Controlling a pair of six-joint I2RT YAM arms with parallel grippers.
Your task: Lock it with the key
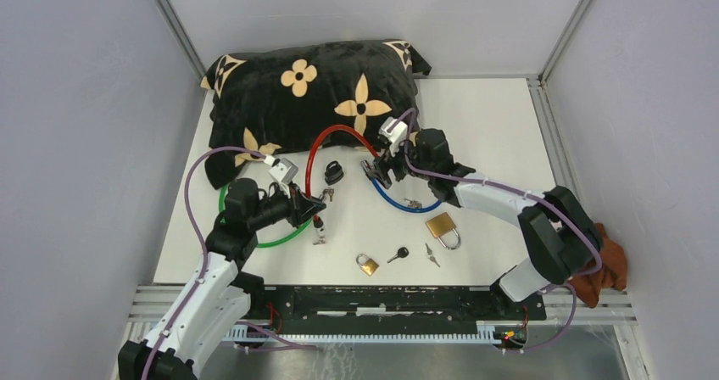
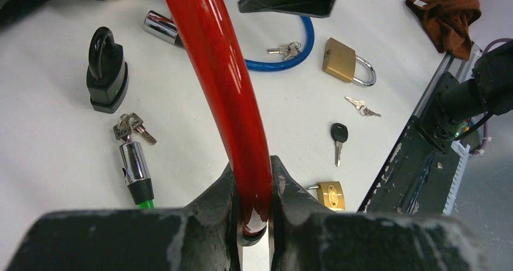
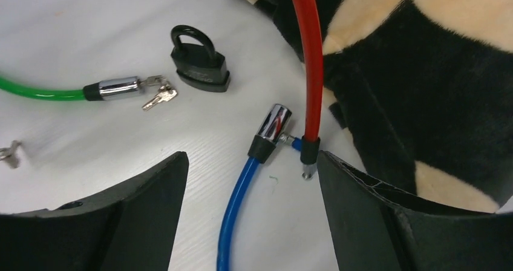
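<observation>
A red cable lock (image 2: pixel 233 95) stands in an arc, with my left gripper (image 1: pixel 317 205) shut on its cable near the lock end. That lock body (image 1: pixel 319 226) hangs below the left fingers, with keys (image 1: pixel 320 241) at its lower end. In the right wrist view, the cable's other end, a black collar with a metal tip (image 3: pixel 308 161), lies close to the right finger, outside clear grasp. My right gripper is open with nothing between its fingers, above the blue cable lock (image 3: pixel 270 126) by the pillow.
A green cable lock (image 2: pixel 135 165) and a black padlock (image 2: pixel 107 71) lie leftward. Brass padlocks (image 1: pixel 441 225) (image 1: pixel 367 265), a black-headed key (image 1: pixel 398 254) and small keys (image 1: pixel 431 255) lie in front. The dark pillow (image 1: pixel 314 92) fills the back left. Bare tabletop (image 1: pixel 500 134) shows at the back right.
</observation>
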